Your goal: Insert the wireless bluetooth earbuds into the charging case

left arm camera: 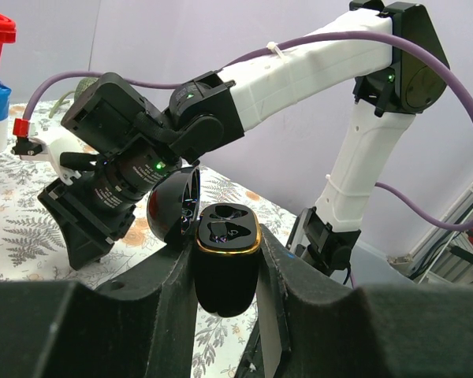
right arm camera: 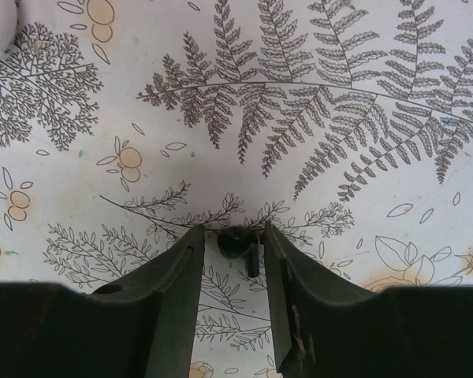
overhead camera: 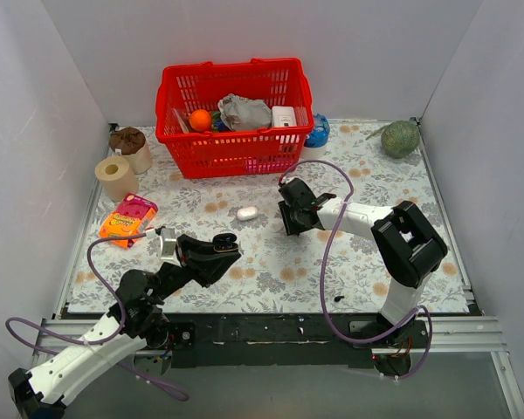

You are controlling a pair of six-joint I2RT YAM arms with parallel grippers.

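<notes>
My left gripper (overhead camera: 228, 251) is shut on the black charging case (left arm camera: 227, 276), held up above the front left of the table. The case's lid (left arm camera: 172, 206) stands open, and its glossy inside faces upward. Farther back, near the table's middle, my right gripper points down with its fingers apart. A black earbud (right arm camera: 235, 242) lies on the cloth between those fingertips, its short stem close to the right-hand finger (right arm camera: 273, 250). Whether either finger touches it, I cannot tell. A second small black earbud (overhead camera: 338, 298) rests near the front edge, right of centre.
A white rounded object (overhead camera: 247, 213) lies left of my right gripper. The red basket (overhead camera: 218, 161) stands at the back, with a snack bag (overhead camera: 129, 220) at the left and a green round object (overhead camera: 400, 139) at the back right. The table's front middle is mostly clear.
</notes>
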